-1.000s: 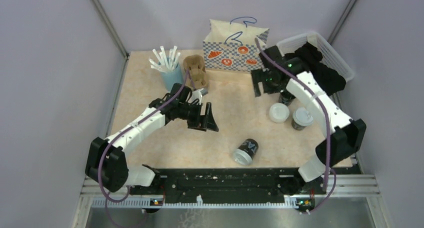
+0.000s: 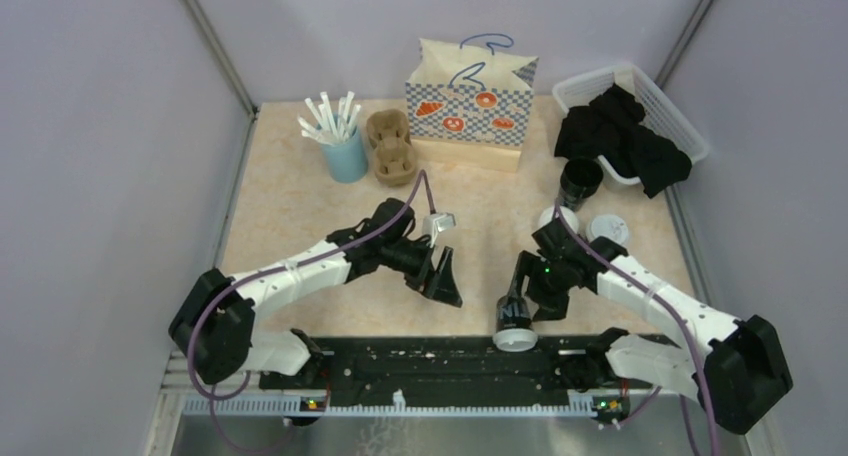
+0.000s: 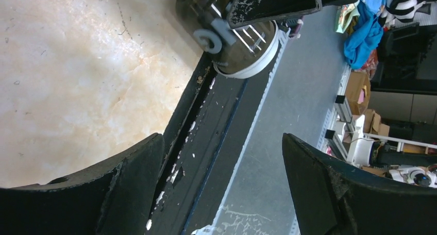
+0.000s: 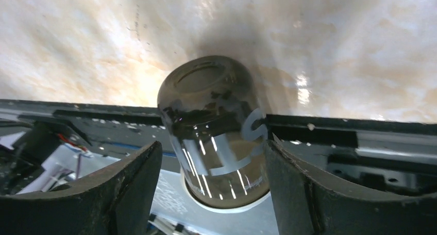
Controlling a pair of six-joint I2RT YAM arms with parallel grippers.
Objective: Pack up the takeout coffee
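Note:
A dark see-through cup (image 2: 513, 314) with a white lid lies on its side at the table's front edge, its lid end over the dark rail. My right gripper (image 2: 528, 304) is lowered around it. In the right wrist view the cup (image 4: 211, 111) lies between the fingers, its printed side up, with a small gap at the left finger. To the left, my left gripper (image 2: 436, 292) hangs open and empty. The left wrist view shows the cup (image 3: 247, 49) beyond its fingers, partly behind a right finger (image 3: 275, 7).
White lids (image 2: 607, 228), one partly behind the right arm, and a dark cup (image 2: 580, 179) stand at the right. A cardboard carrier (image 2: 393, 156), blue straw holder (image 2: 346, 158), checked paper bag (image 2: 470, 113) and white basket (image 2: 665, 126) line the back. Mid-table is clear.
My right gripper came from the back right down to the cup. The cup shifted right and turned, its lid moving closer to the front edge. My left gripper moved right and forward.

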